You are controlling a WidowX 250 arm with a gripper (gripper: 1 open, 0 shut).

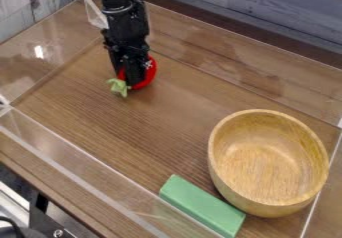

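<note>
The black gripper (pixel 131 67) reaches down from the top left, its fingers shut on a red object (pixel 146 76) with a small green tip (pixel 118 88), which looks like a strawberry or similar toy. The gripper covers part of it. The object is at the left middle of the wooden table (pixel 120 142).
A large light-wood bowl (pixel 267 157) sits at the right front. A green block (pixel 201 204) lies just in front and left of it. The table is clear between the red object and the bowl. A grey plank wall runs along the back.
</note>
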